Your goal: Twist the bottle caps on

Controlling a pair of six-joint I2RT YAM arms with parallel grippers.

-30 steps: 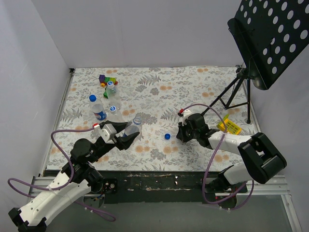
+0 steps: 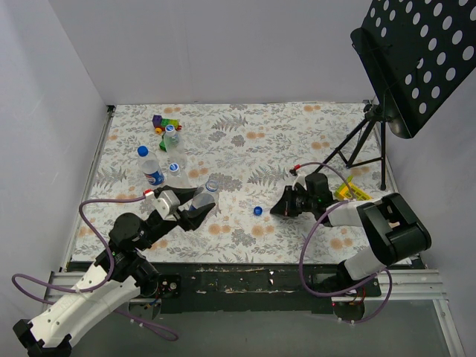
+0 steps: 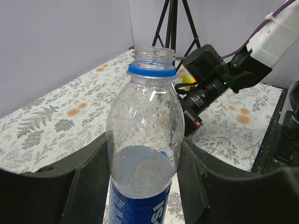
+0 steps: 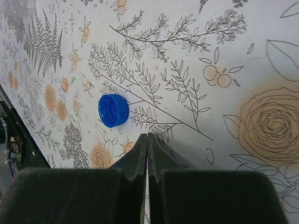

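Observation:
A clear, uncapped bottle [image 3: 145,112] with a blue neck ring and blue label stands upright, and my left gripper is shut on its body. In the top view, that bottle's neck [image 2: 212,186] shows beyond the left fingers. A small blue bottle cap [image 4: 113,110] lies on the cloth with its hollow side showing. My right gripper is shut with nothing between its fingers, low over the cloth. The cap sits outside those fingers, up and left of the tips in the right wrist view. From above, it lies just left of the right gripper [image 2: 274,212].
Three capped bottles stand at the left: a blue-labelled one [image 2: 150,167], and clear ones behind [image 2: 172,141] and in front [image 2: 177,176]. Colourful blocks [image 2: 165,123] lie at the back. A yellow basket [image 2: 352,190] and black stand [image 2: 378,111] occupy the right. The centre is clear.
The right gripper has tilted flatter, pointing left toward the cap. It stays shut. The cap, left arm and held bottle have kept their places.

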